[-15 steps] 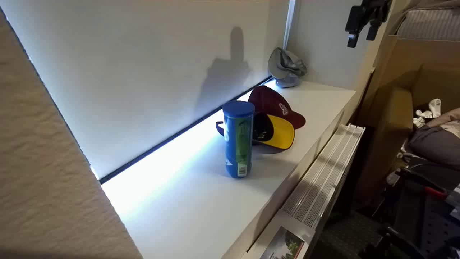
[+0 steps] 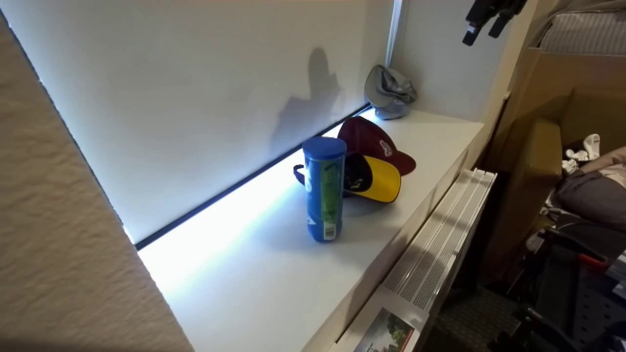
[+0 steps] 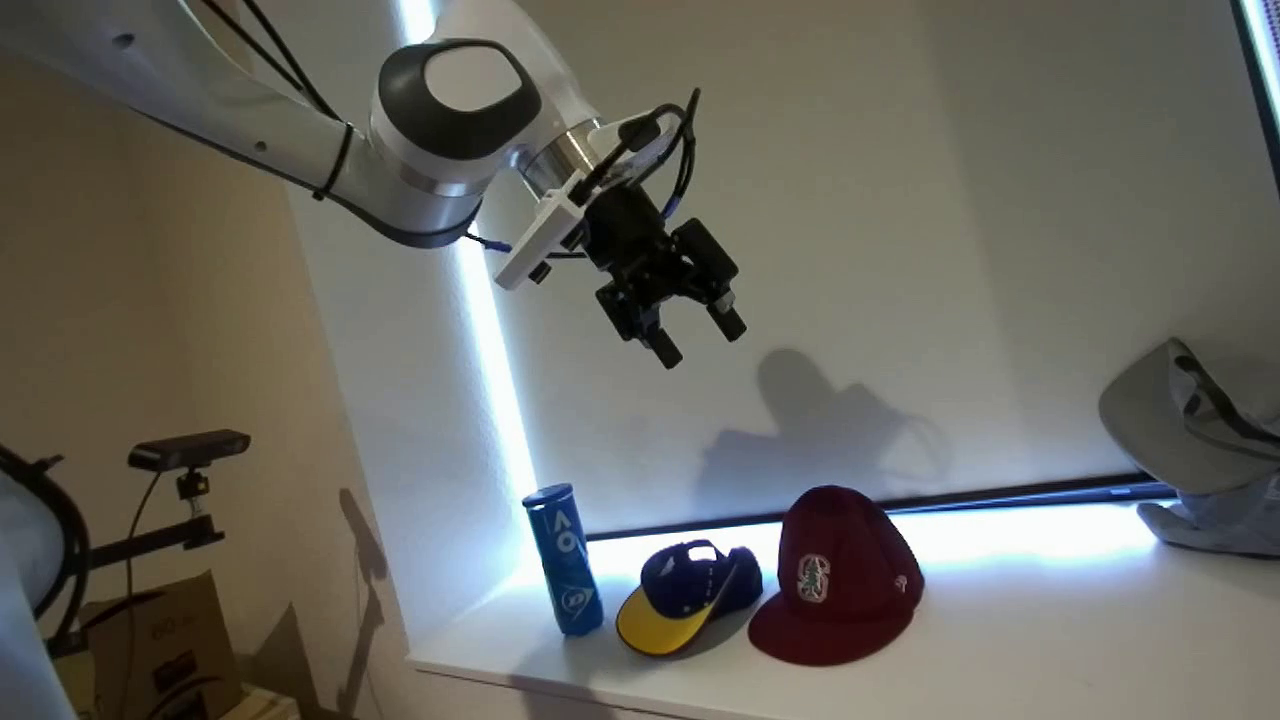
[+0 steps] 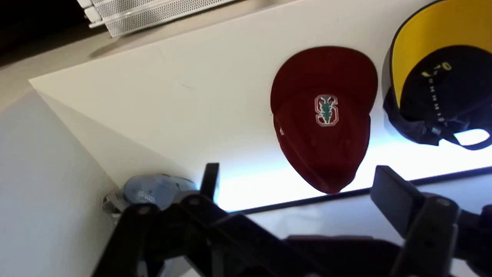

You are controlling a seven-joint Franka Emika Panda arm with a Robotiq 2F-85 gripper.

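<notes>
High above the white sill, my gripper [image 3: 699,340] stands open with only air between its fingers. Its two fingers also show wide apart in the wrist view, the left finger [image 4: 210,181] and the right one clear of everything. A maroon cap [image 4: 323,120] with an S badge lies on the sill, its brim toward the room. Beside it rests a navy cap [image 3: 692,590] with a yellow brim. Upright near the sill's end is a blue ball tube [image 2: 324,193]. Grey caps [image 2: 390,93] are heaped in the far corner, partly hidden by my gripper in the wrist view.
A wall or blind runs along the back of the white sill [image 2: 246,293]. Below its front edge is a white radiator [image 2: 440,240]. Bare sill lies between the maroon cap and the grey caps. A camera on a stand [image 3: 190,450] is at the left.
In exterior view 1 my gripper has risen and shifted slightly left, tilting as it went. Its shadow on the wall has changed with it. The caps and tube have stayed put.
</notes>
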